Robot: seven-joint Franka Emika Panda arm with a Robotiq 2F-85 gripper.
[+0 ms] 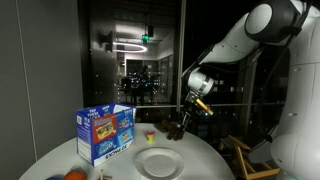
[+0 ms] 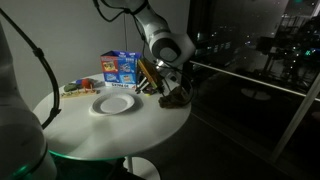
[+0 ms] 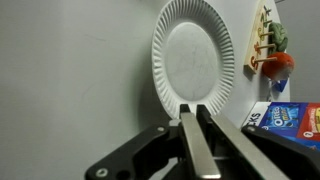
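A white paper plate (image 1: 158, 162) with a fluted rim lies flat on the white round table. My gripper (image 1: 178, 133) hangs behind and to the right of it, apart from the plate in both exterior views. In the wrist view the plate (image 3: 193, 55) stretches out beyond the gripper, whose fingertips line up with its near rim. The fingers are close together and look shut. Nothing is clearly seen between them. In exterior view 2 the plate (image 2: 113, 103) sits left of the arm's dark end.
A blue snack box (image 1: 105, 133) stands at the table's left. Beside the plate are a wooden rack (image 3: 262, 40), a red tomato-like item (image 3: 278, 66) and a green item (image 3: 278, 38). The table's near part (image 2: 110, 140) is clear.
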